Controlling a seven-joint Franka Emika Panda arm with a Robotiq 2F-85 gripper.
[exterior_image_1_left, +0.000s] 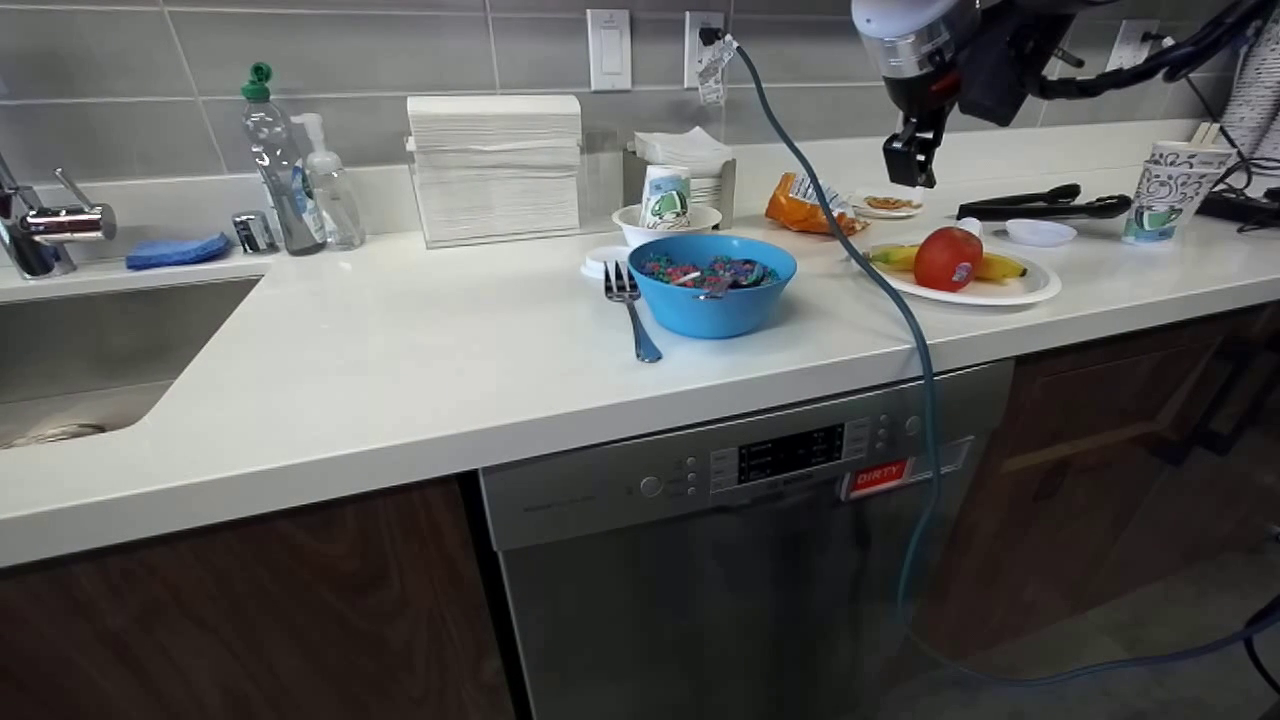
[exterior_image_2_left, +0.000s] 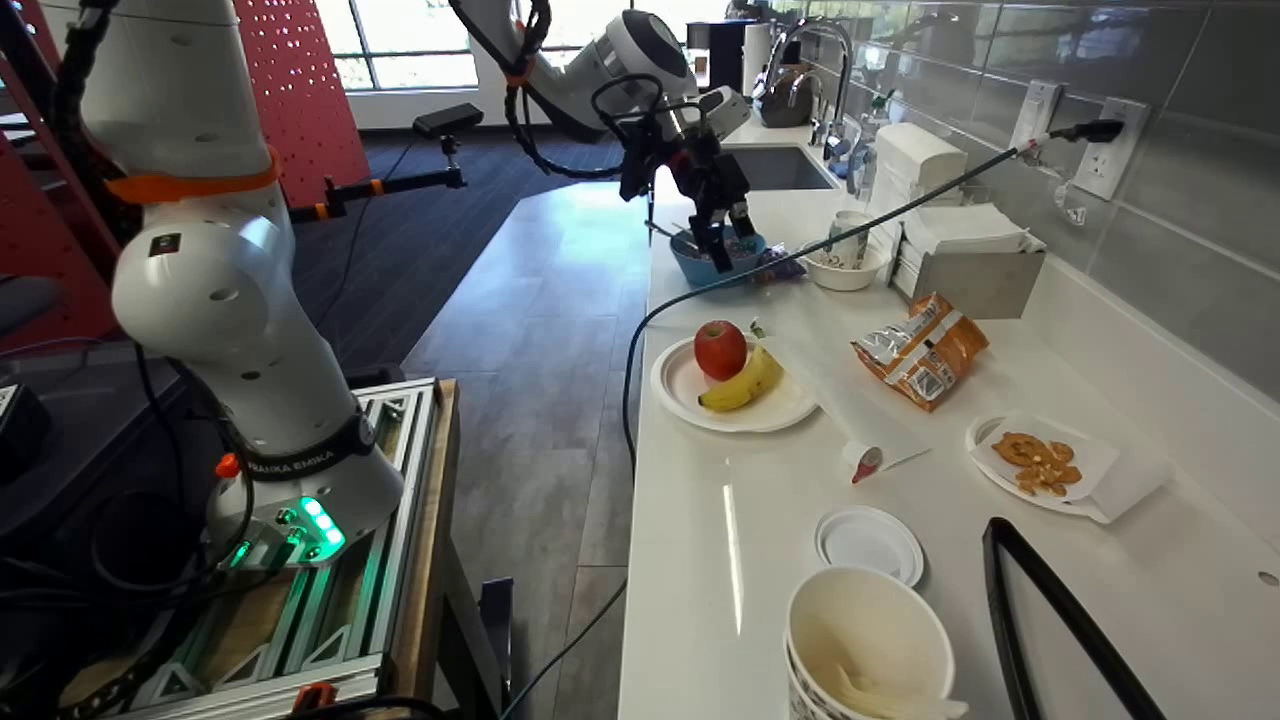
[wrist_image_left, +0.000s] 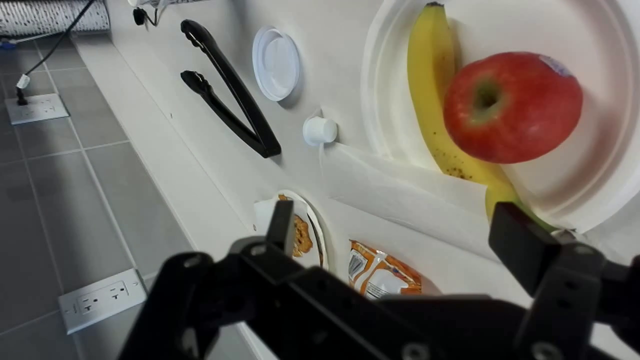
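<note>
Wide apart stand the fingers of my open gripper in the wrist view, with nothing held between them. It hangs above the counter, near the plate, in exterior view 1. A red apple (wrist_image_left: 513, 108) and a yellow banana (wrist_image_left: 435, 96) lie together on a white plate (wrist_image_left: 384, 78). Behind the plate, an orange snack bag (exterior_image_2_left: 924, 350) rests on the counter, and a small plate (exterior_image_2_left: 1068, 498) carries brown snacks. A blue bowl (exterior_image_1_left: 710, 306) holds colourful wrapped pieces, with a fork (exterior_image_1_left: 633, 314) beside it.
A blue-green cable (exterior_image_1_left: 882, 282) hangs across the counter and down its front. Black tongs (wrist_image_left: 234, 90), a white lid (wrist_image_left: 276, 63) and a patterned cup (exterior_image_1_left: 1176, 192) occupy the right end. Left of the bowl and fork, the front of the counter (exterior_image_1_left: 420, 348) is clear up to the sink (exterior_image_1_left: 108, 360).
</note>
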